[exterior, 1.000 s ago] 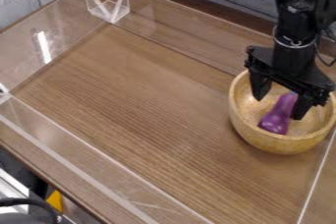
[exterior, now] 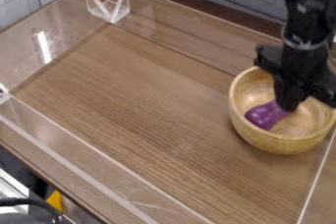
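Observation:
A wooden bowl [exterior: 247, 135] sits at the right of the table with a purple object [exterior: 268, 114] lying in it. My gripper [exterior: 280, 88] hangs over the back part of the bowl, above the purple object. Its fingertips are dark and blurred against the bowl, so whether anything is between them is hard to see.
The wooden table [exterior: 132, 100] is clear across the middle and left. A clear plastic V-shaped piece [exterior: 108, 4] stands at the back left. Dark clutter lies beyond the table's lower left edge.
The gripper has risen a little from down in the bowl. The purple object remains in the bowl, shifted slightly toward the left.

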